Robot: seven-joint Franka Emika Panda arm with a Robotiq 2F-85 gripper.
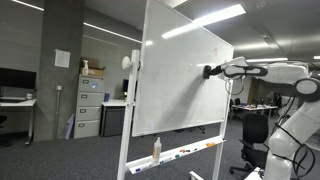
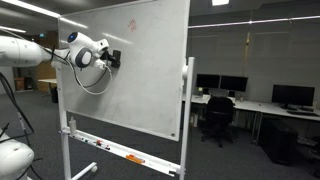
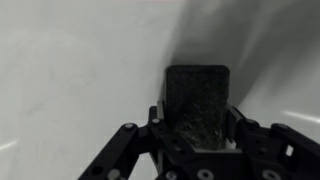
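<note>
A dark, block-shaped eraser (image 3: 196, 92) sits between the fingers of my gripper in the wrist view; the fingers are shut on it. Its far face is toward the whiteboard (image 1: 175, 75), at or very near the surface; exact contact cannot be made out. In exterior view 2 the eraser (image 2: 115, 59) is at the upper part of the whiteboard (image 2: 140, 95), left of its middle. Faint reddish marks (image 2: 132, 25) show higher up, near the board's top edge.
The tray (image 1: 180, 158) below the board carries several markers, and a spray bottle (image 1: 156, 150) stands at its near end. An office chair (image 1: 255, 135) is behind the arm. Open board surface surrounds the eraser.
</note>
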